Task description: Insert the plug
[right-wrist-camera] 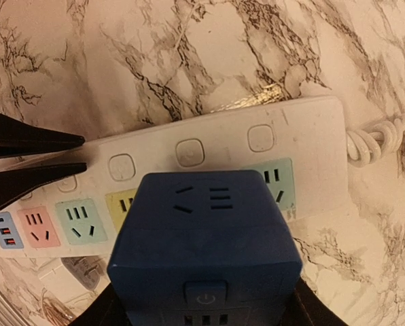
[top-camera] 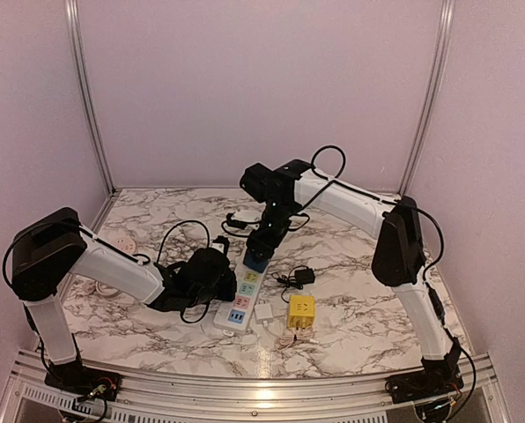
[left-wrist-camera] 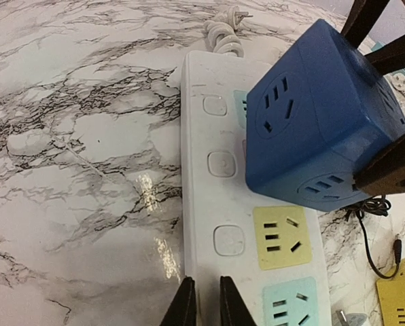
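A blue cube plug adapter [right-wrist-camera: 204,251] is held over the far end of the white power strip [top-camera: 232,322] by my right gripper [top-camera: 261,251], shut on it. In the left wrist view the cube [left-wrist-camera: 311,115] sits at or just above the strip's upper sockets; whether it is seated is unclear. My left gripper is shut on the strip's long side edge, near the middle, beside a green socket. In the right wrist view the left gripper's dark fingers reach the strip's switch side from the left.
A yellow cube adapter [top-camera: 301,310], a white charger [top-camera: 263,312] and a black adapter with cable [top-camera: 305,276] lie right of the strip. A pale round reel [top-camera: 122,244] sits at the left. The marble table is clear at the right and front left.
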